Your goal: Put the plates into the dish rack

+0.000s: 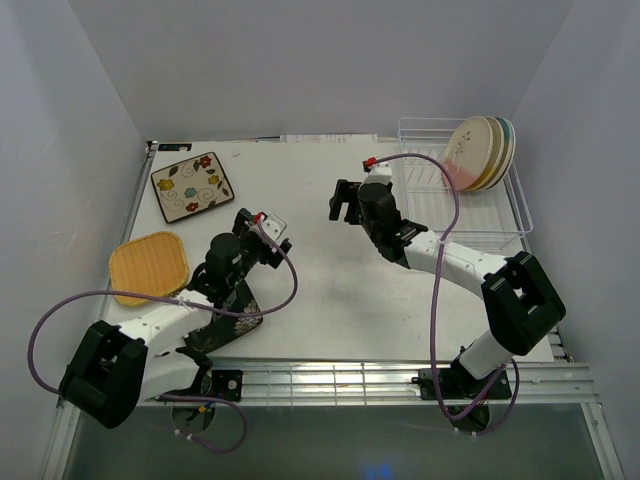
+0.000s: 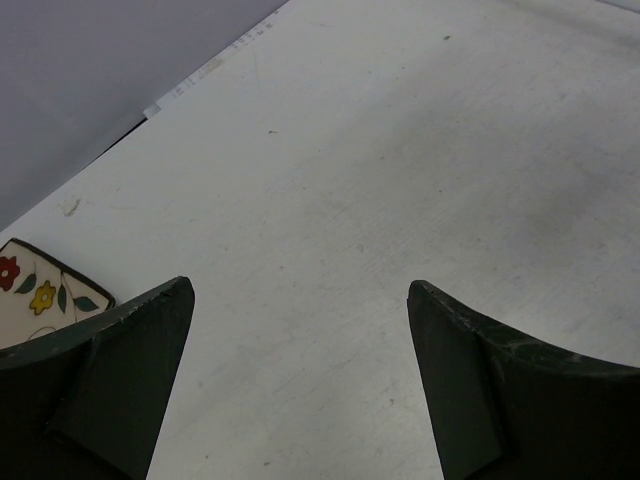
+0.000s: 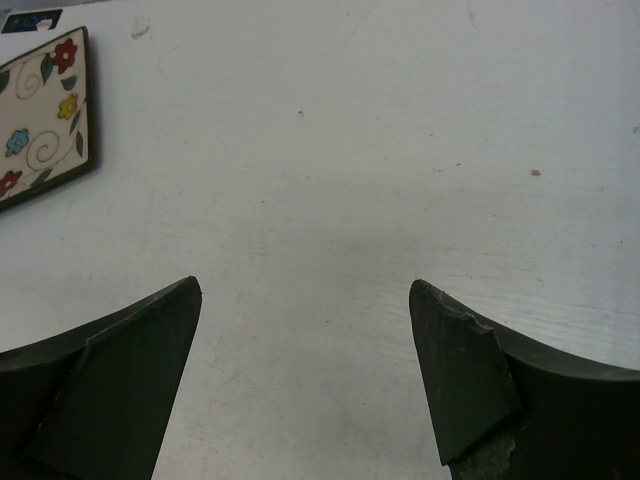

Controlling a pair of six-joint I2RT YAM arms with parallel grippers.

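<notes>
Several round plates (image 1: 470,150) stand upright in the white wire dish rack (image 1: 420,205) at the back right. A flowered square plate (image 1: 190,188) lies flat at the back left, also in the left wrist view (image 2: 40,300) and right wrist view (image 3: 40,130). My left gripper (image 1: 262,240) hangs open over the middle left of the table, nothing between its fingers. My right gripper (image 1: 345,202) is open and empty, just left of the rack.
An orange tray (image 1: 148,267) lies at the left, with a dark board (image 1: 240,330) partly under my left arm. The middle of the table (image 1: 310,290) is bare. Purple cables loop over both arms.
</notes>
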